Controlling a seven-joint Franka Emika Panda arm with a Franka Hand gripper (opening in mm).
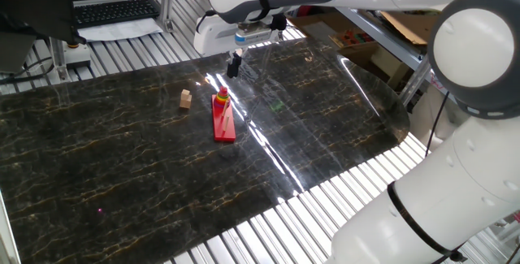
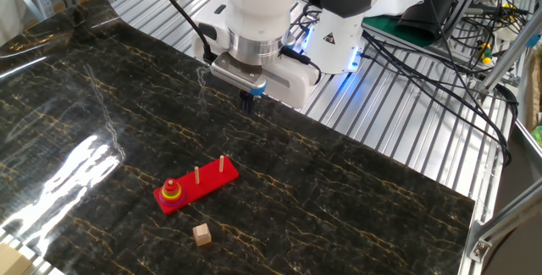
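Note:
A red board [image 2: 203, 183] with upright wooden pegs lies on the dark marbled tabletop. On its end peg sits a cone of coloured rings [image 2: 172, 192], red at the top, with yellow and purple below; two thin pegs [image 2: 196, 175] stand bare. Beside the board is a small pale wooden block [image 2: 201, 234]; in exterior view 1 the wooden piece [image 1: 185, 99] looks like two cubes, one on the other. My gripper [image 2: 246, 102] hangs above the table, clear of the board and block. Its dark fingers [image 1: 234, 67] appear close together, with nothing visible between them.
Most of the tabletop [image 1: 106, 166] is bare around the board. A keyboard [image 1: 116, 10] rests on the slatted metal surface beyond the table's edge. Loose cables [image 2: 432, 80] run over the slats near the robot's base.

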